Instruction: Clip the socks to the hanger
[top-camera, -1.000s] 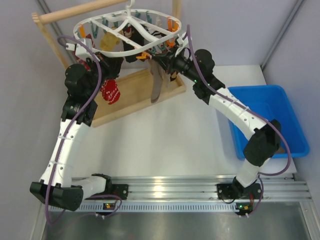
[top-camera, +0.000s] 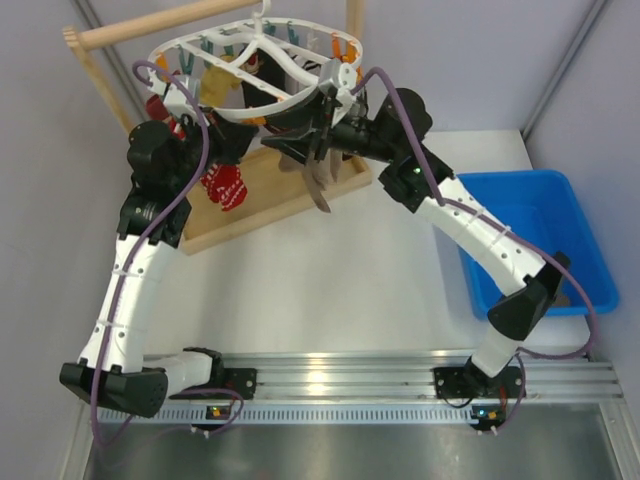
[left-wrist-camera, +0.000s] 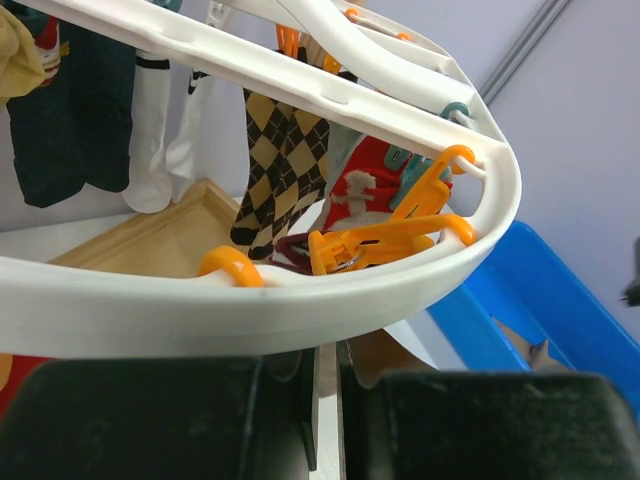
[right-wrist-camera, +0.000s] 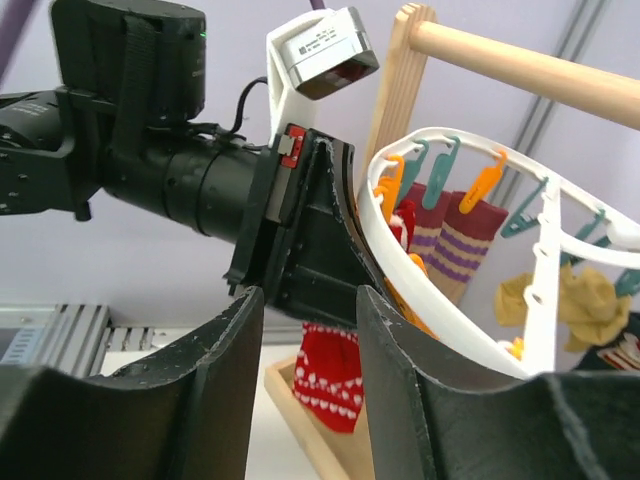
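The white round hanger (top-camera: 283, 103) is hung with clips and socks. At its front rim my left gripper has its fingers almost together; the tips are hidden by the rim, so what they pinch cannot be seen. My right gripper stands part open in front of the hanger, nothing between its fingers. Below it in the top view a grey-beige sock (top-camera: 317, 185) hangs, partly covered. Orange clips (left-wrist-camera: 385, 238) sit on the rim near a red patterned sock (left-wrist-camera: 362, 185) and a checked sock (left-wrist-camera: 275, 165). A red-and-white sock (right-wrist-camera: 330, 375) hangs below my left gripper.
A wooden frame (top-camera: 85, 65) carries the hanger, its flat base (top-camera: 265, 195) beneath. The blue bin (top-camera: 540, 215) stands at the right. White table between them is bare. My two grippers are close together at the front rim.
My right gripper has moved left and now looks larger, over the front rim. The grey-beige sock's lower end has swung a little right. My left arm barely moved.
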